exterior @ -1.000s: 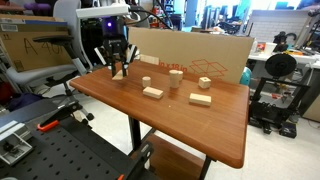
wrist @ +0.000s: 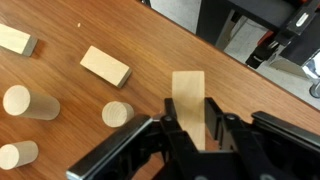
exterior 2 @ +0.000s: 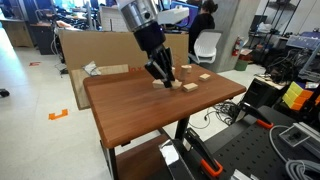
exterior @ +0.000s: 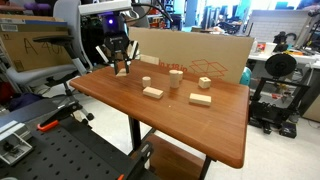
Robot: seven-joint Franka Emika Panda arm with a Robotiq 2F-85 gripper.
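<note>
A pale wooden block stands out between the dark fingers of my gripper in the wrist view; the fingers are shut on it. From exterior view 1, the gripper hangs over the left part of the wooden table, with the block at its tips. Whether the block's lower end touches the tabletop is hard to tell. In exterior view 2 the fingers partly hide the held block.
Beside the gripper stands a short cylinder, with a flat block near it. Farther right are a taller cylinder, another light piece and a second flat block. The table's right end is clear.
My gripper, with the block in it, has shifted slightly up and to the right in exterior view 1. The pieces on the table have stayed where they were.
</note>
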